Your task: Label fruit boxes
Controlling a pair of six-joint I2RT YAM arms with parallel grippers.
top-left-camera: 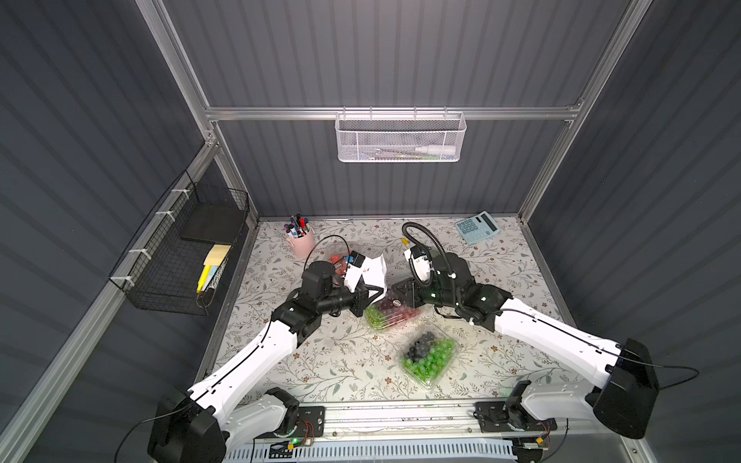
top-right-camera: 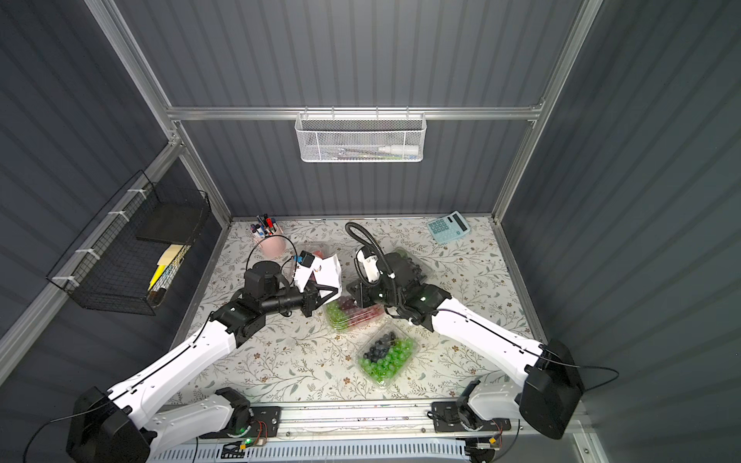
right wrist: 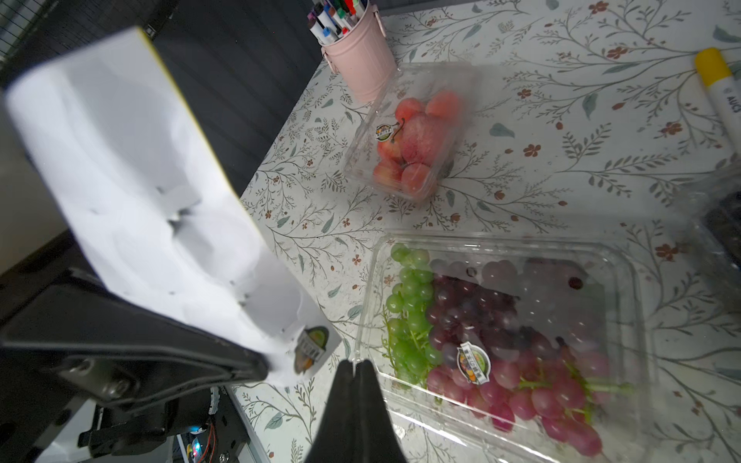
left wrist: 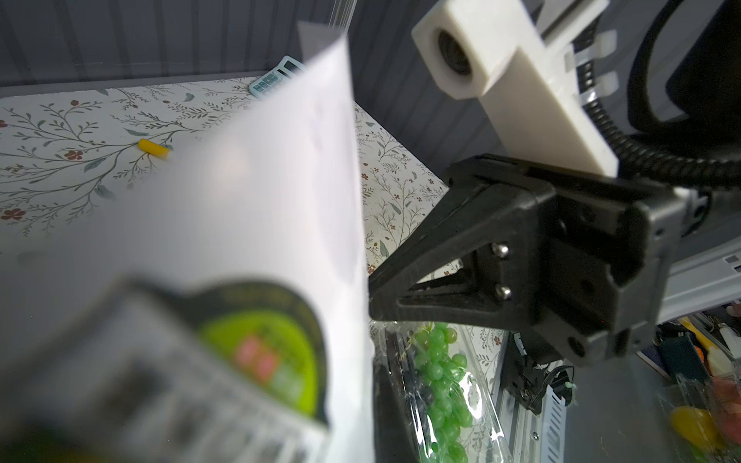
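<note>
A white label sheet (right wrist: pixel 173 200) with a corner sticker (right wrist: pixel 312 348) stands up in my left gripper (top-left-camera: pixel 378 291), which is shut on it. Blurred, the sheet's printed sticker fills the lower left of the left wrist view. My right gripper (top-left-camera: pixel 400 287) hovers just right of the sheet, above the red and green grape box (right wrist: pixel 505 347). Its narrow fingers (right wrist: pixel 343 420) appear close together; whether a gap or a label lies between them is unclear. That grape box has a round sticker (right wrist: pixel 472 362) on its lid. A peach box (right wrist: pixel 417 139) behind it also bears one.
A green and black grape box (top-left-camera: pixel 428 355) lies nearer the front. Another dark-fruit box (top-right-camera: pixel 413 266) is partly behind the right arm. A pink pen cup (right wrist: pixel 362 58), yellow-capped marker (right wrist: pixel 718 85) and calculator (top-left-camera: pixel 477 227) stand toward the back.
</note>
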